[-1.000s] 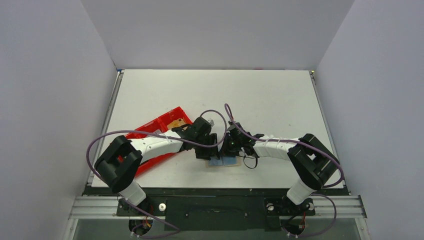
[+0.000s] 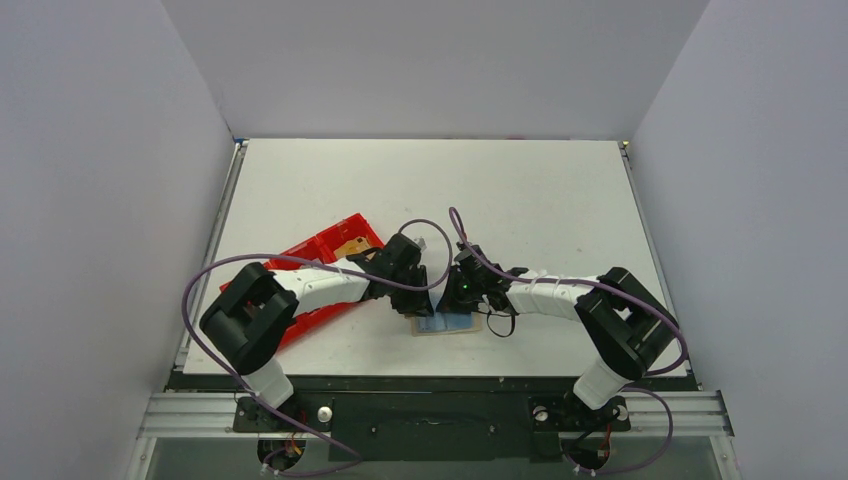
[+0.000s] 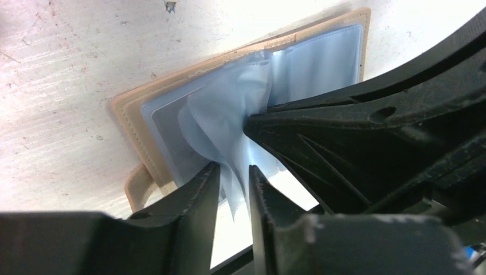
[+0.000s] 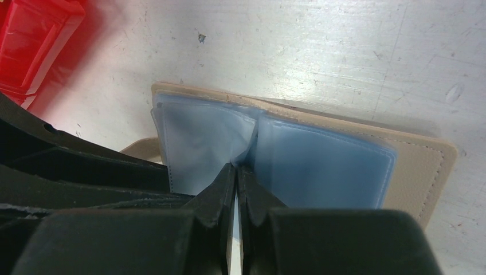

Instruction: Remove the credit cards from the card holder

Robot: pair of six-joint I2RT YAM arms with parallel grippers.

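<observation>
A tan card holder [image 3: 129,117] with clear bluish sleeves lies open flat on the table. One sleeve [image 3: 240,86] is lifted into a fold in the left wrist view, and a thin flap of it stands between the fingers of my left gripper, which is partly open. My right gripper is shut, with the sleeve's raised edge pinched at its tips. The two grippers are close together over the holder. No card can be told apart inside the sleeves, and the holder's near side is hidden behind the fingers.
A red divided tray [image 2: 322,243] with a tan item [image 2: 352,246] inside lies on the left, partly beneath my left arm. A small tan strap [image 3: 139,186] sticks out from the holder. The back and right of the table are clear.
My left arm has shifted slightly to the right at its elbow, and its fingers have drawn closer together over the holder. My right arm looks unmoved, as does the holder.
</observation>
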